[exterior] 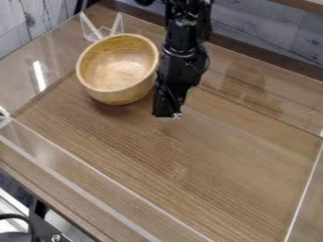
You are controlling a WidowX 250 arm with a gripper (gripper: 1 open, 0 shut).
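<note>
My gripper [169,108] hangs low over the wooden table at the upper middle, shut with nothing visible between its fingers. Just to its left lies a wide, round, tan bowl [109,59]; whether the gripper touches its right side I cannot tell.
The wooden table [190,180] is clear across the front and right. White frame-like fittings [101,28] stand at the back left edge behind the bowl, and grey walls border the table at the back. A black cable lies at the lower left.
</note>
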